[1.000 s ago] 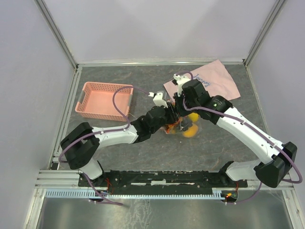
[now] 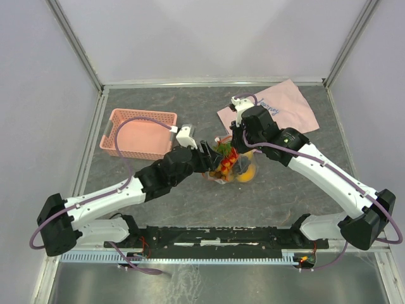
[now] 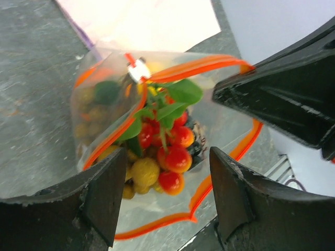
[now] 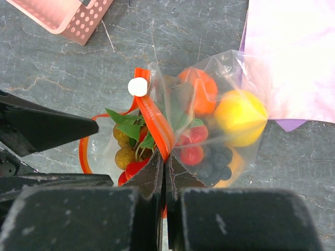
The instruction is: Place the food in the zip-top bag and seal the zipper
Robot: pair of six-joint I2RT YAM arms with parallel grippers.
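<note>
The clear zip top bag (image 4: pixel 254 81) lies on the table between my grippers, its orange zipper edge (image 4: pixel 157 123) fitted with a white slider (image 4: pixel 137 87). Inside are red tomatoes (image 3: pixel 178 158), small brown-yellow balls (image 3: pixel 145 171), green leaves (image 3: pixel 184 91), an orange fruit (image 4: pixel 201 94) and a yellow fruit (image 4: pixel 242 116). My right gripper is shut on the zipper edge near the slider. Open and empty, my left gripper stands at the gaping left side of the mouth; food shows beyond its parted fingers (image 3: pixel 107 191).
An empty pink basket (image 2: pixel 120 152) stands at the back left. Behind the bag, a flat pink cloth-like sheet (image 2: pixel 285 106) lies at the back right. The table in front of the bag (image 2: pixel 253 206) is clear.
My left gripper has moved left, away from the right one. More of the food now shows at the bag's left side. My right arm has stayed nearly still.
</note>
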